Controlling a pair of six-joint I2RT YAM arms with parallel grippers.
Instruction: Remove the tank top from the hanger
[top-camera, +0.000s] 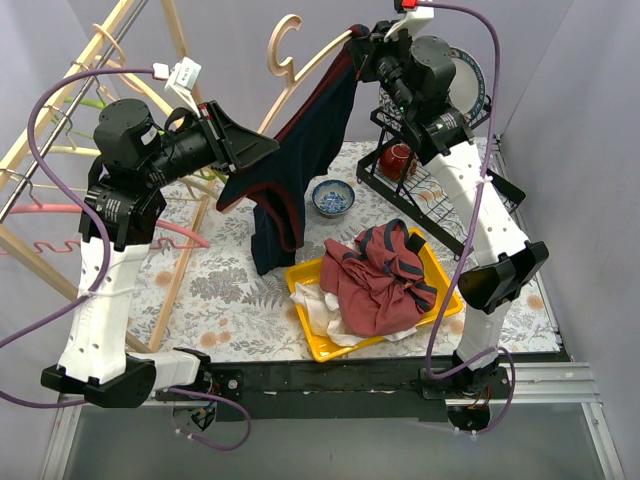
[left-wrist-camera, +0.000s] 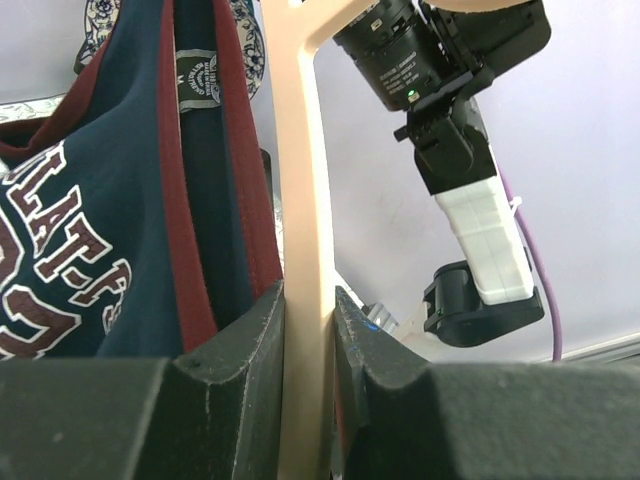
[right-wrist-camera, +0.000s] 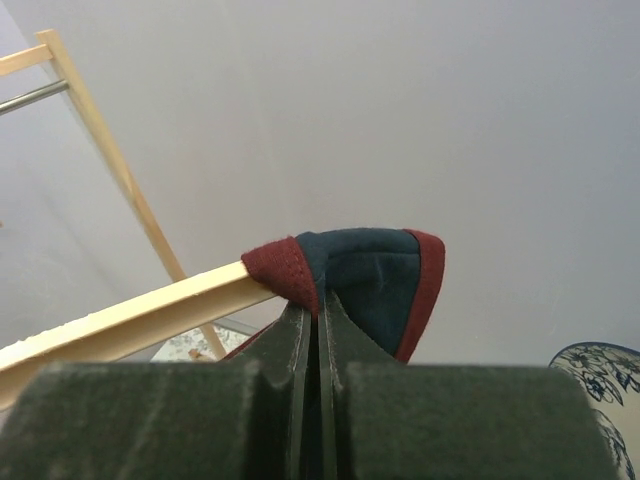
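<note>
A dark navy tank top (top-camera: 318, 140) with maroon edging hangs over the right part of a pale wooden hanger (top-camera: 290, 80). In the left wrist view the hanger (left-wrist-camera: 303, 200) runs between the fingers of my left gripper, which is shut on its wood; white lettering shows on the tank top (left-wrist-camera: 70, 250) beside it. My right gripper (top-camera: 366, 52) is shut on the tank top's strap near the hanger's right tip. From the right wrist view, the strap (right-wrist-camera: 365, 260) still covers the hanger's end (right-wrist-camera: 265, 290), bunched just above the fingertips of my right gripper.
A wooden rack (top-camera: 120, 40) with several coloured hangers stands at the left. Below the tank top, a yellow tray (top-camera: 325, 347) holds crumpled clothes, with a blue bowl (top-camera: 333, 198) behind it. A black dish rack (top-camera: 440, 215) with plates stands at the right.
</note>
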